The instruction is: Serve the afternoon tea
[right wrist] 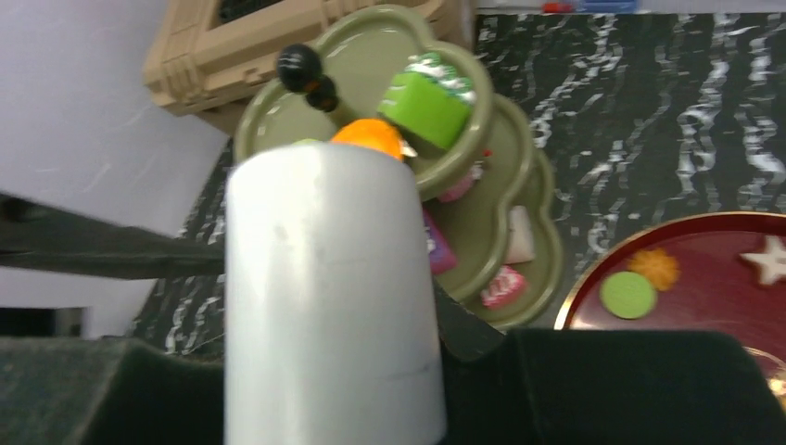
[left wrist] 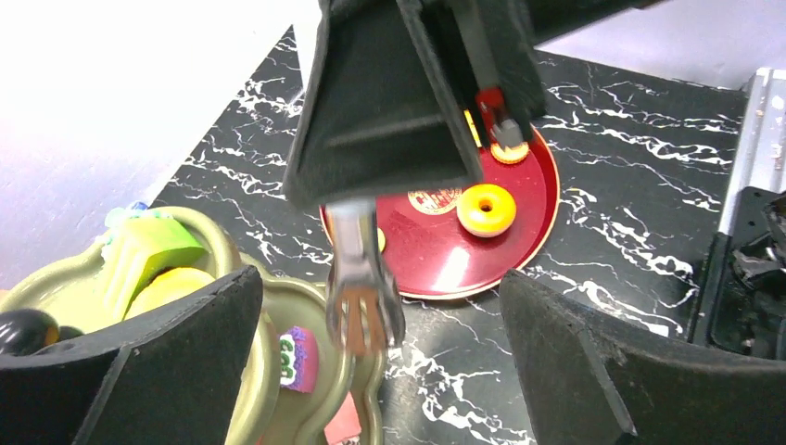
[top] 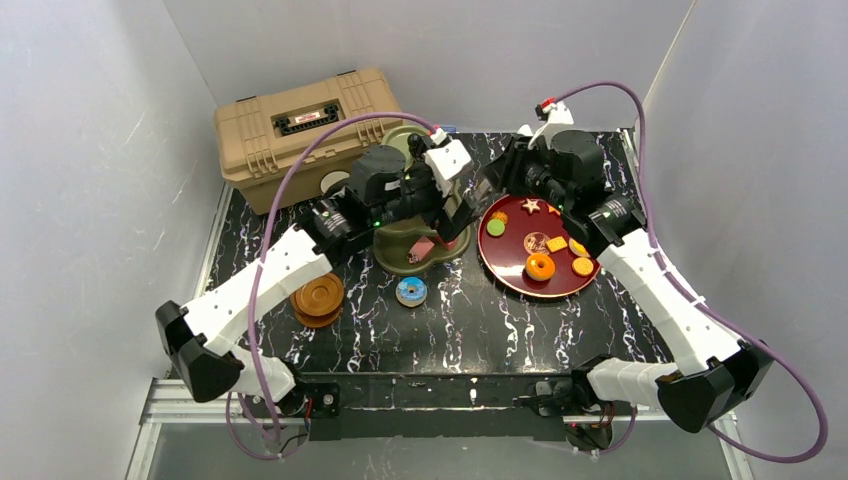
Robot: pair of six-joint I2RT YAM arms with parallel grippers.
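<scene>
My right gripper (top: pixel 505 170) is shut on a pair of metal tongs, whose white handle end fills the middle of the right wrist view; their metal tip (left wrist: pixel 361 287) hangs below that gripper in the left wrist view. My left gripper stands open beside it, facing that metal piece, nothing between its fingers. A tiered olive stand (right wrist: pixel 505 167) holds toy treats, including a green block (right wrist: pixel 426 102). The red round tray (top: pixel 510 275) on the right carries cookies, a star and an orange donut (top: pixel 540 266).
A tan case (top: pixel 270 130) sits at the back left. Wooden coasters (top: pixel 318 298) lie front left, a blue donut (top: pixel 411 291) near the middle. The front middle table is clear.
</scene>
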